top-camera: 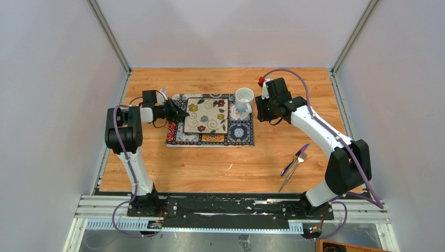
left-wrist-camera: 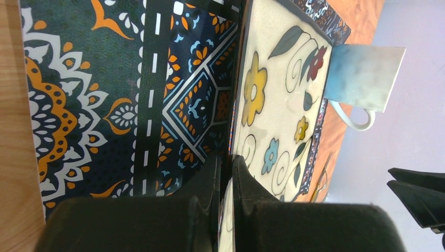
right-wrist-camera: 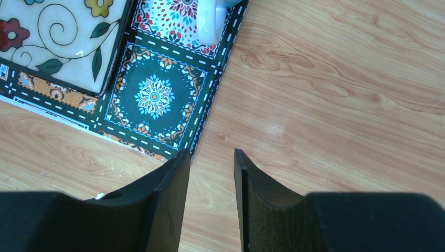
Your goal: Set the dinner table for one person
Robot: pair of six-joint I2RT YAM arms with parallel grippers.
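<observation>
A square cream plate [top-camera: 207, 116] with painted flowers lies over the middle of the patterned placemat [top-camera: 240, 132]. My left gripper is shut on the plate's left edge, its fingers pinching the rim. At the mat's upper right corner stands a white mug [top-camera: 244, 98], upright, its handle toward the front. Just right of the mug my right gripper is open over bare wood, nothing between its fingers. A purple-handled knife [top-camera: 288, 167] and a fork [top-camera: 292, 172] lie close together, crossing near one end, on the table's right front.
Bare wood [top-camera: 220, 170] stretches in front of the mat, with a small white scrap [top-camera: 230, 166] on it. White walls close in the table at the back and sides. My right forearm [top-camera: 320, 125] spans the right side above the cutlery.
</observation>
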